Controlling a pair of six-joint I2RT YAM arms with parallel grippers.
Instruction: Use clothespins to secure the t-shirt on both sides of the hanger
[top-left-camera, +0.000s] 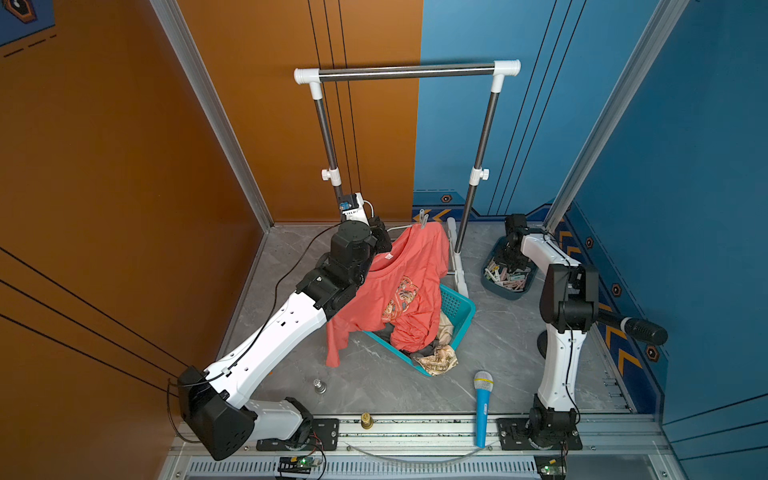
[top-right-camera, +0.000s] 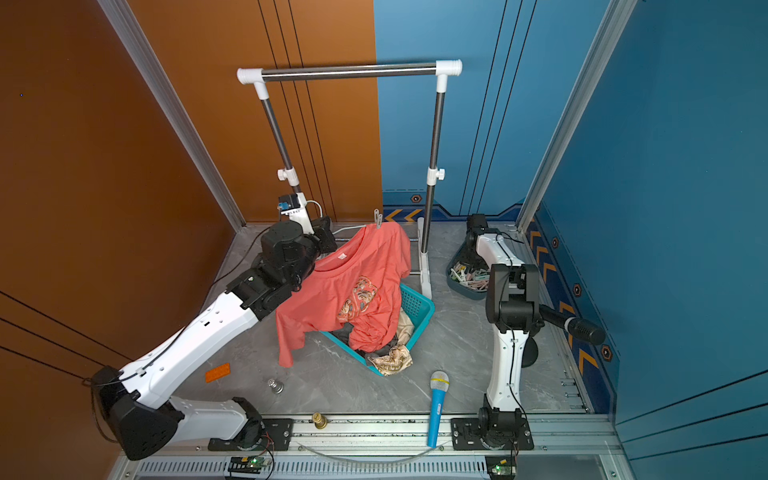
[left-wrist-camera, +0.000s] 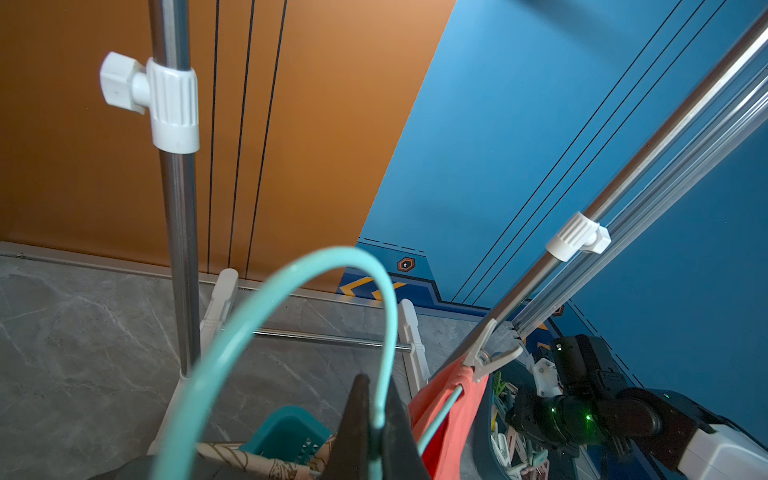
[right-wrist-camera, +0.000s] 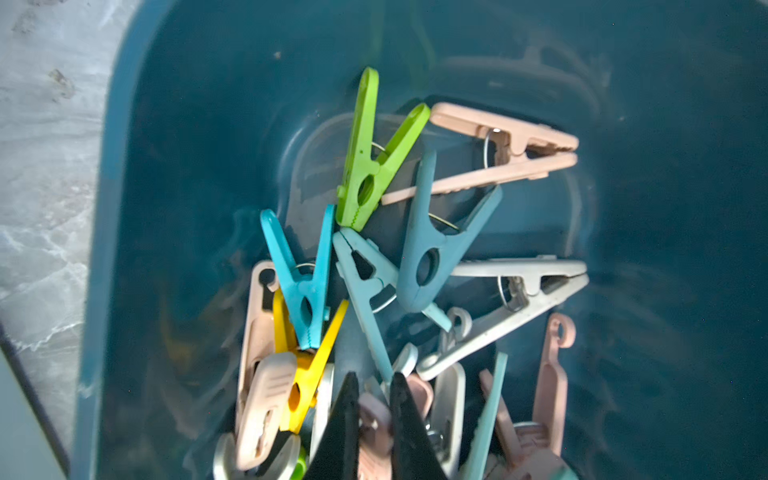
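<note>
A red t shirt (top-left-camera: 416, 264) drapes from a mint hanger (left-wrist-camera: 344, 257) over the laundry basket. My left gripper is shut on the hanger's hook. A pale clothespin (left-wrist-camera: 480, 352) sits on the shirt's shoulder at the right. My right gripper is down in the clothespin bin (right-wrist-camera: 112, 200), part open, with a pale pink pin lying between or just under its fingertips; whether it touches the pin is unclear. Green, blue, yellow, white and pink clothespins lie around it.
A metal rack (top-left-camera: 406, 72) stands at the back. The teal basket (top-left-camera: 460, 304) sits under the shirt. A blue microphone (top-left-camera: 482, 408), small metal weight (top-left-camera: 319, 385) and brass piece (top-left-camera: 366, 420) lie in front. Floor between basket and bin is clear.
</note>
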